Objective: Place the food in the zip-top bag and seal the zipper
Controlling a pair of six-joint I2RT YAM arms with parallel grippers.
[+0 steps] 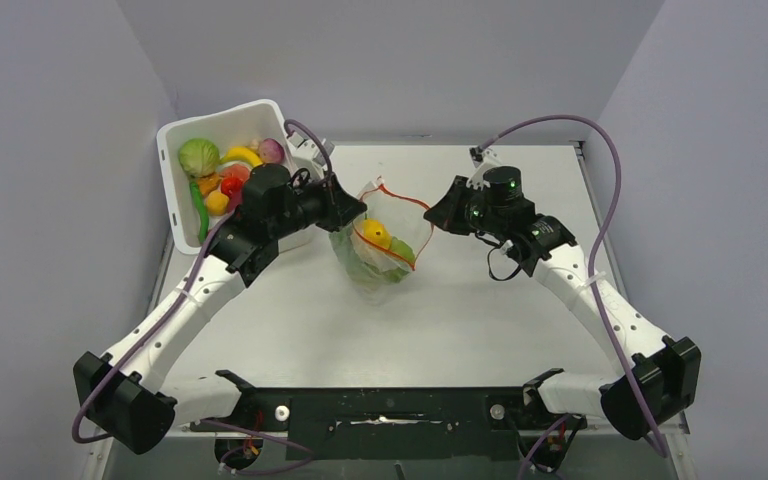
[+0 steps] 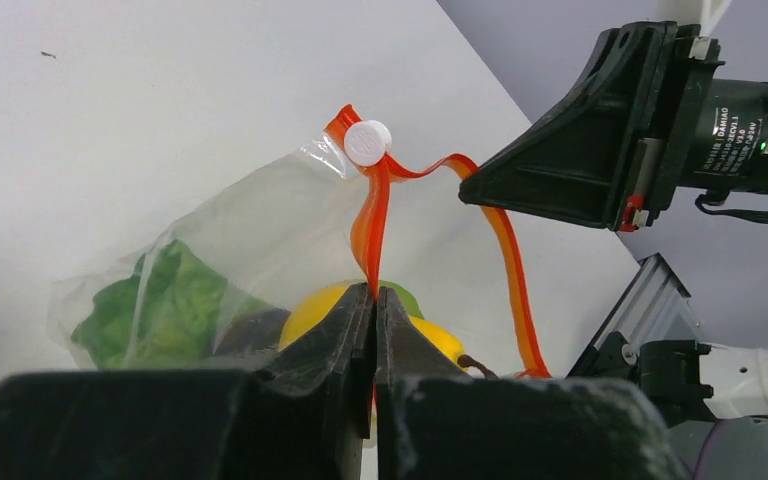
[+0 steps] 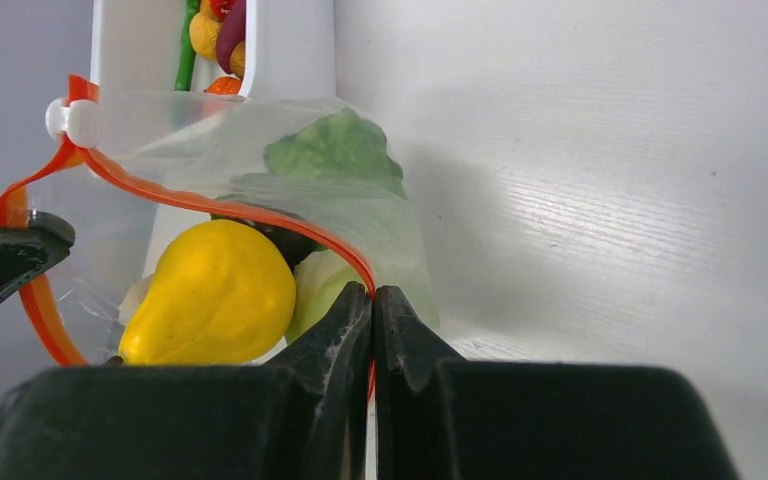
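Observation:
The clear zip top bag (image 1: 390, 262) stands mid-table, mouth spread, orange zipper (image 2: 368, 230) with a white slider (image 2: 367, 142). Inside are a yellow food item (image 3: 210, 290), leafy greens (image 2: 150, 310), a pale green item and something dark. My left gripper (image 1: 358, 208) is shut on the bag's zipper edge at one side. Opposite it, my right gripper (image 1: 432, 217) is shut on the other side of that edge.
A white bin (image 1: 174, 190) of assorted produce stands at the back left, beside the left arm. The table (image 1: 480, 330) is clear at the front and right. Walls border the back and sides.

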